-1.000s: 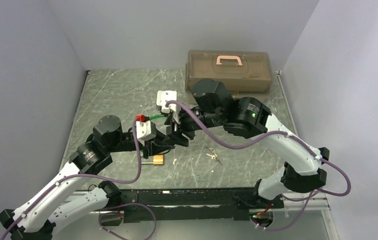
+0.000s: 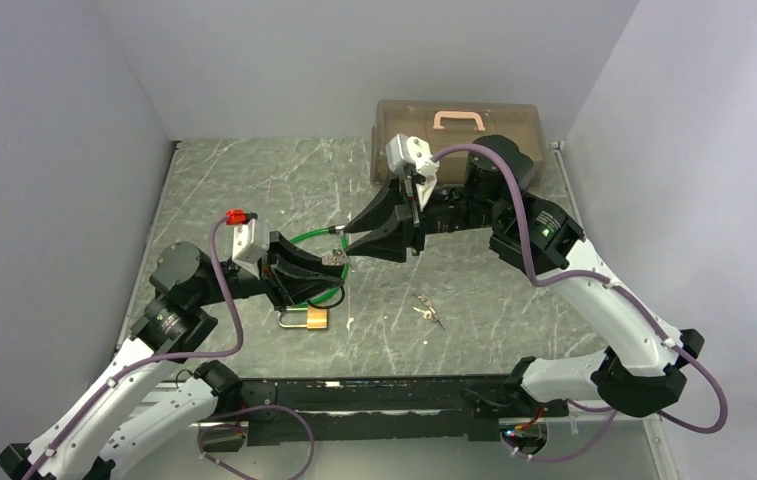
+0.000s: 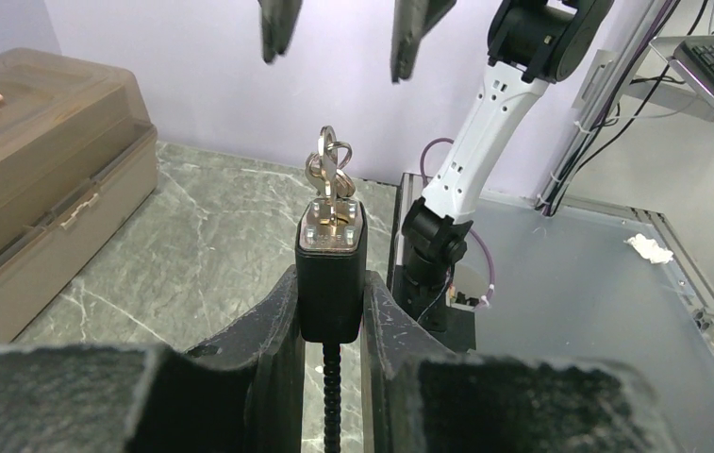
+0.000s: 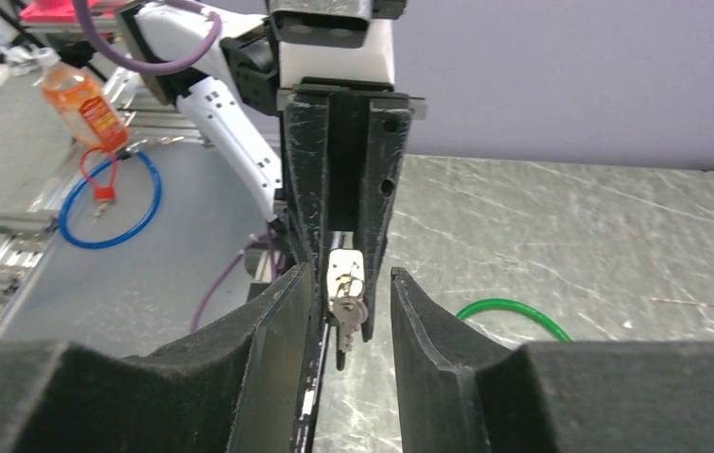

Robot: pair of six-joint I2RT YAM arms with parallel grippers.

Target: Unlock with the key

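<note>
My left gripper is shut on a black lock body with a metal plate on top and a ring of keys standing in it, seen in the left wrist view. My right gripper hangs just right of and above it, its fingers parted with nothing between them; in the right wrist view the lock's end lies beyond that gap. A brass padlock and loose keys lie on the marble board.
A translucent brown box with a pink handle stands at the back right. A green cable loop lies under the left gripper. The board's right half is mostly clear; walls close in the sides and back.
My right gripper has backed away from the left one, up and to the right, its fingers now parted above the keys. My left gripper has shifted slightly left, still holding the lock.
</note>
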